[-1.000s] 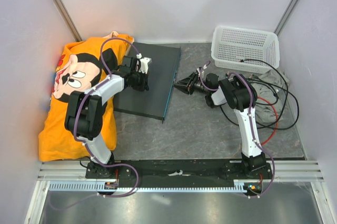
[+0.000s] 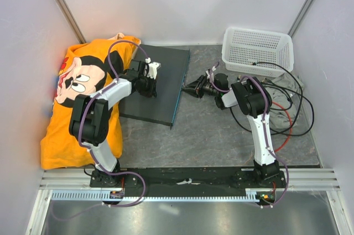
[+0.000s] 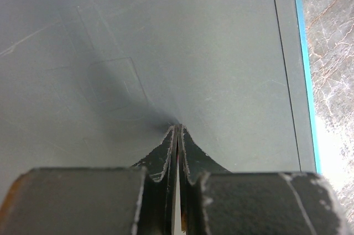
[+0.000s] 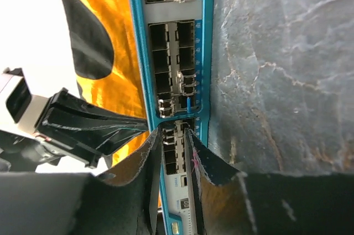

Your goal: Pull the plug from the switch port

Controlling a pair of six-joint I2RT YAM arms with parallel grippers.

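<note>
The dark switch lies flat, its port side facing right. In the right wrist view its blue-rimmed front shows rows of ports, with small connectors and a thin blue piece in the middle group. My right gripper is at that front, fingertips close together over the lower ports; whether anything is between them is unclear. My left gripper is shut on the switch's top, nothing visible between its fingertips.
An orange cartoon cloth lies at left. A white basket stands at back right, with black and red cables below it. The floor in front of the switch is clear.
</note>
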